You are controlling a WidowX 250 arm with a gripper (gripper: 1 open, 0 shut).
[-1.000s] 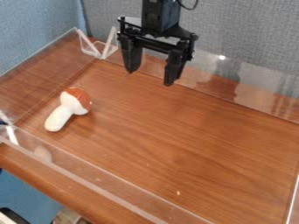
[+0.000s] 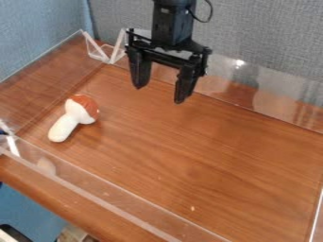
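Observation:
My black gripper [image 2: 163, 76] hangs over the back middle of the wooden table, open, its two fingers wide apart with nothing between them. A toy mushroom [image 2: 74, 118], with an orange-red cap and a white stem, lies on its side at the left of the table, below and left of the gripper and apart from it.
The wooden table [image 2: 202, 170] is clear in the middle and right. Clear low walls border it at the back and front. A white wire-like frame [image 2: 104, 49] stands at the back left corner, and grey padded walls rise behind.
The gripper has shifted slightly down and a little to the left over the last second. The mushroom has not moved.

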